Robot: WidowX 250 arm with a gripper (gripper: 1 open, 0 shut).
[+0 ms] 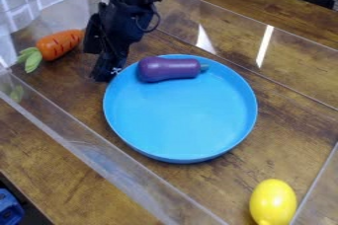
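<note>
The black gripper (103, 59) hangs low over the wooden table at upper left, open, between an orange toy carrot (58, 44) with green leaves and a blue plate (179, 123). A purple toy eggplant (169, 68) lies on the upper part of the plate. Nothing sits below the gripper on the bare table.
A yellow lemon (272, 202) lies at the lower right. A small blue object (8, 208) is at the lower left edge. Clear plastic edges frame the workspace. The wooden surface right of the plate is clear.
</note>
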